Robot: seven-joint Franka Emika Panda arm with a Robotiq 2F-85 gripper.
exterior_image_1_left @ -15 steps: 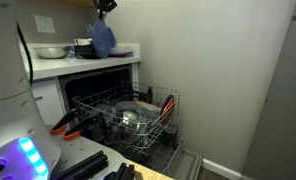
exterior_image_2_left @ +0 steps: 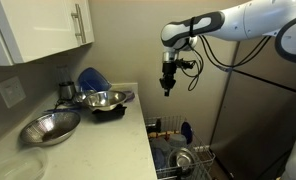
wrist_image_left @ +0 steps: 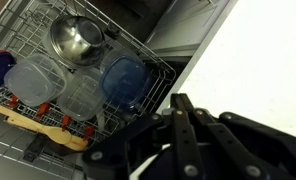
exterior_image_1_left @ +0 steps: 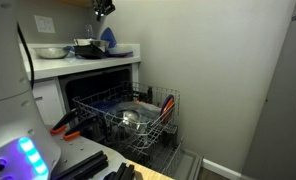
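Note:
My gripper [exterior_image_2_left: 168, 88] hangs high above the lower dish rack, near the counter's end; it also shows at the top of exterior view 1 [exterior_image_1_left: 103, 10]. In the wrist view its dark fingertips [wrist_image_left: 179, 103] are close together, with nothing visible between them. Below, inside the dishwasher rack [exterior_image_1_left: 173, 117], a blue, flat-looking piece [wrist_image_left: 125, 80] lies beside clear containers [wrist_image_left: 36, 79] and a metal bowl [wrist_image_left: 77, 40]. Another blue piece [exterior_image_2_left: 92, 80] leans at the back of the counter.
A colander [exterior_image_2_left: 50, 127], a metal bowl [exterior_image_2_left: 104, 100] and a clear bowl [exterior_image_2_left: 18, 164] stand on the white counter [exterior_image_2_left: 106, 145]. A wooden utensil [wrist_image_left: 43, 127] lies along the rack's edge. The counter's front part is bare.
A blue piece hung at my gripper one second ago. About a second ago it was under the fingers; now it is gone from there. The arm looks nearly still.

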